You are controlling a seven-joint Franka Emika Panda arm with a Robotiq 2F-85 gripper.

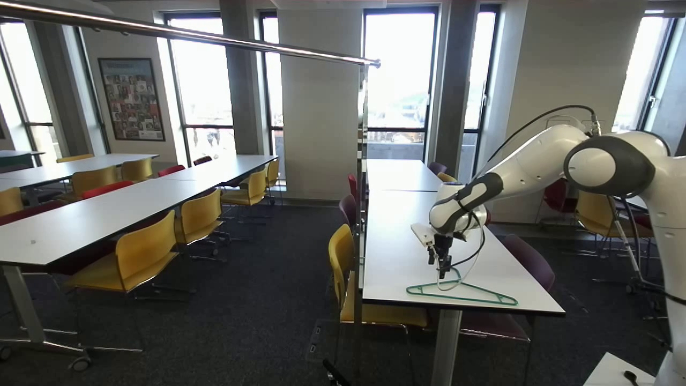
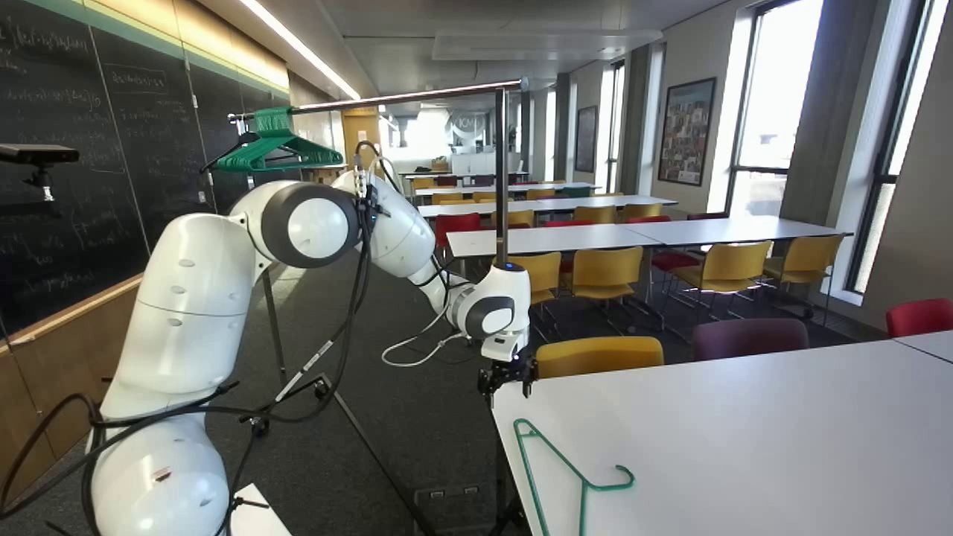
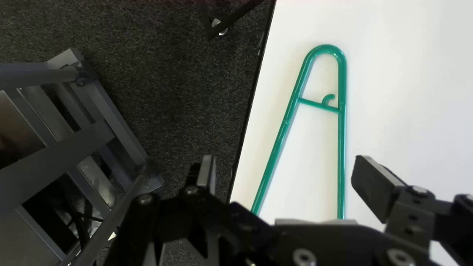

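A green hanger (image 1: 464,298) lies flat near the front end of the white table (image 1: 399,238), close to its edge. Above it, my gripper (image 1: 438,265) points downward and is open, with empty space between its fingers. In the second exterior view the gripper (image 2: 506,390) is over the table corner, beyond the hanger (image 2: 554,451), whose curved hook faces right. From the wrist, one rounded end of the hanger (image 3: 342,146) shows ahead of the fingers; the rest passes behind the gripper body. The fingers do not appear to touch it.
A tall metal rack post (image 1: 361,161) rises beside the table edge, carrying a horizontal rail (image 1: 193,35). Several green hangers (image 2: 272,147) hang at that rail's far end. A yellow, a purple and a red chair line the table's side. The table's middle is clear.
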